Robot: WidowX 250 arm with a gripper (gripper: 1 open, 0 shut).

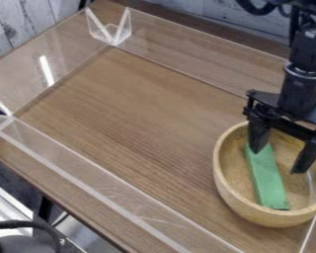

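My black gripper (pixel 284 144) is open, its fingers reaching down into a round tan bowl (pixel 231 176) at the right of the camera view. A flat green bar (pixel 267 183) lies in the bowl on its left side, its upper end close to my left finger. I see nothing held between the fingers.
The wooden table (pixel 134 128) is clear to the left and middle, with clear plastic edging along it. A grey plank wall stands behind. A black object (pixel 23 232) sits at the bottom left corner.
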